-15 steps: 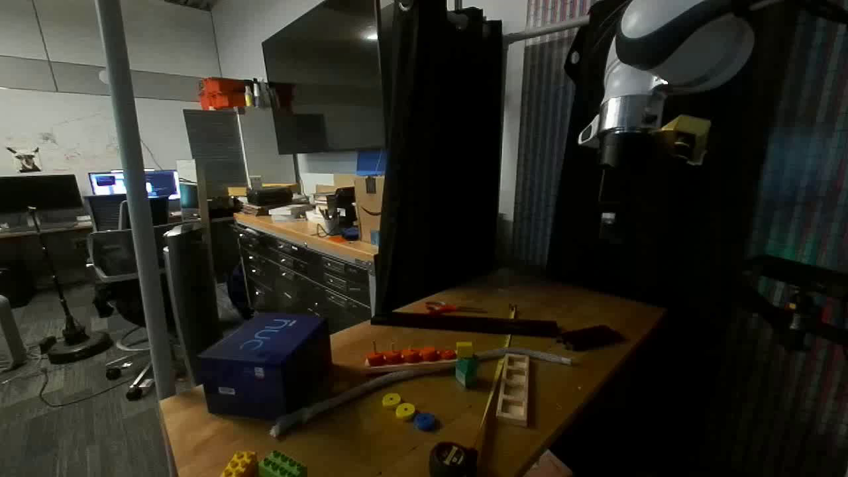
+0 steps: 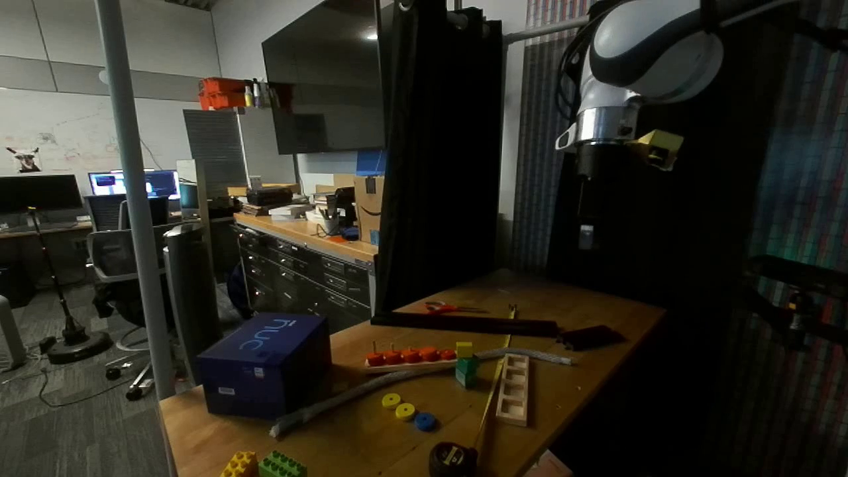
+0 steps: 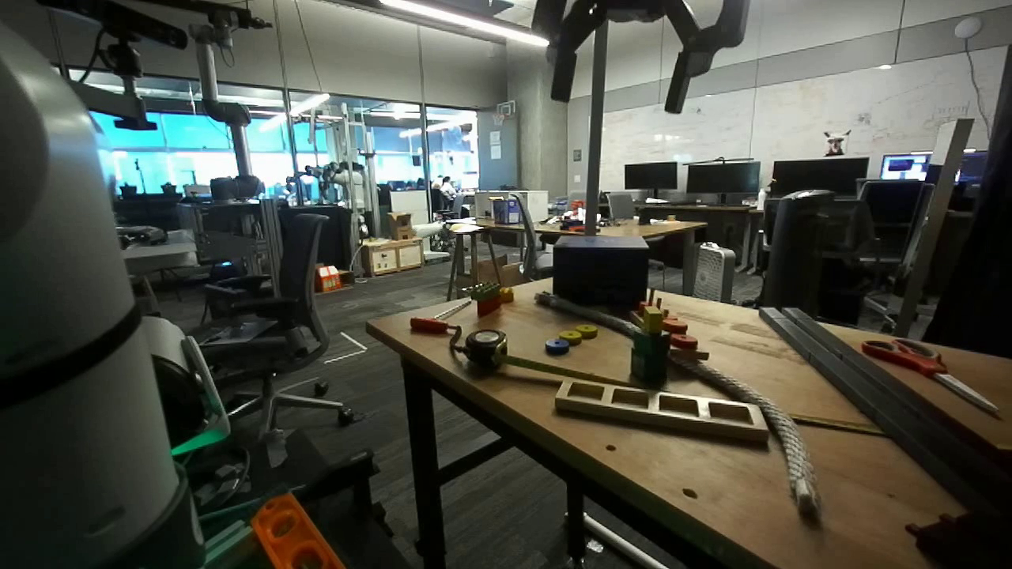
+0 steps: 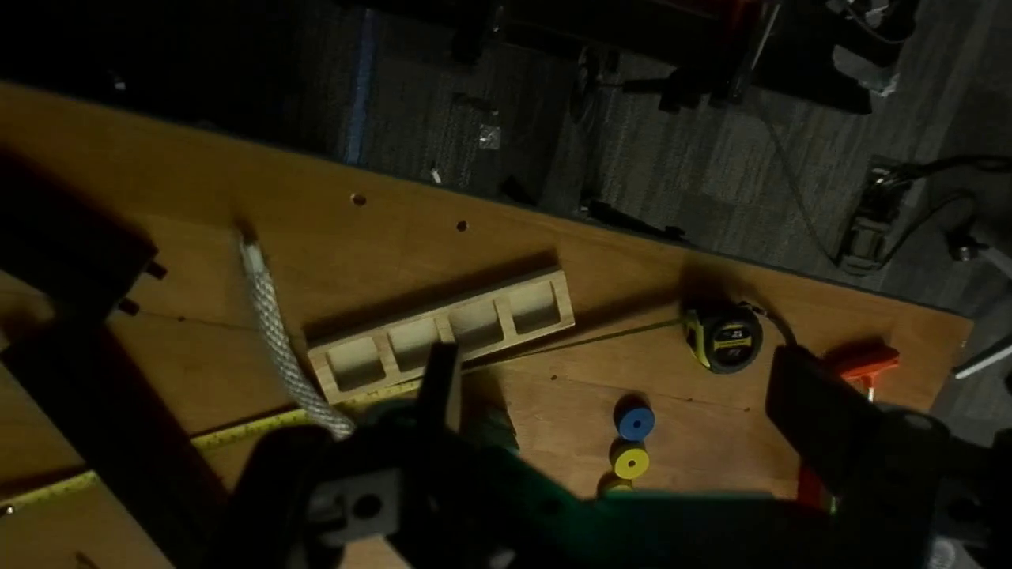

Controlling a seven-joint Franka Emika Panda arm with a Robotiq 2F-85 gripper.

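High over the table, my gripper (image 3: 618, 96) stands open, its two fingers wide apart and nothing between them. In exterior view 1 the gripper (image 2: 586, 237) hangs at the right, clear of everything. Beneath it lies a wooden tray with square compartments (image 4: 443, 327). A green block stack (image 3: 651, 352) with a yellow block on top stands behind the tray. Blue and yellow rings (image 2: 425, 421) lie flat nearby. A wooden strip holds red-orange pieces (image 2: 411, 357) on pegs. In the wrist view my left finger (image 4: 439, 387) partly hides the block stack.
A grey rope (image 3: 749, 390) curves across the table. The tape measure (image 4: 726, 337) has its yellow blade pulled out. A blue box (image 2: 264, 364), dark bars (image 3: 859, 389) and red scissors (image 3: 906, 356) also occupy the top. Bare wood (image 4: 607, 261) borders the tray's near edge.
In exterior view 1 the arm and gripper have shifted left and slightly lower. The things on the table have not moved.
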